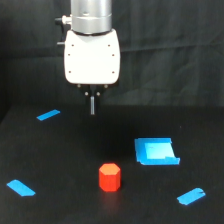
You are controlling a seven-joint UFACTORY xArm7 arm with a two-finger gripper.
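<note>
The white robot gripper (92, 97) hangs high at upper middle, its narrow fingers pointing down over the black table; I cannot tell whether they are open or shut. A red hexagonal block (110, 177) sits on the table in front of it, well below. To the right lies a blue square (156, 152) with a lighter blue inner area; whether it is flat tape or a shallow object is unclear.
Blue tape strips lie on the black table (70, 150) at back left (48, 114), front left (21, 188) and front right (191, 196). The middle is mostly clear. A dark backdrop stands behind.
</note>
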